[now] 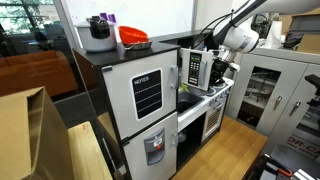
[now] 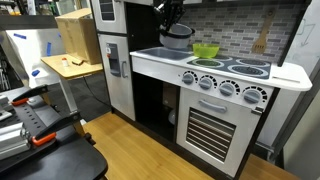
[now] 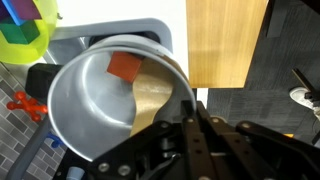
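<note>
A grey pot [image 3: 85,105] fills much of the wrist view, and my gripper is shut on its rim. Within the pot's rim show an orange-red block [image 3: 125,66] and a tan piece [image 3: 150,92]. From exterior view 2, the same grey pot [image 2: 178,37] appears at the sink end of the counter, below my dark gripper [image 2: 164,18]. Whether the pot's base touches anything is hidden. The gripper is beside the toy microwave in exterior view 1.
A green bowl [image 2: 205,50] stands on the counter between the sink [image 2: 165,53] and the stove top [image 2: 237,68]. A tall toy fridge [image 1: 143,110] borders the sink side. A white shoe is at the right edge of the wrist view. Open wooden floor [image 2: 155,150] lies in front.
</note>
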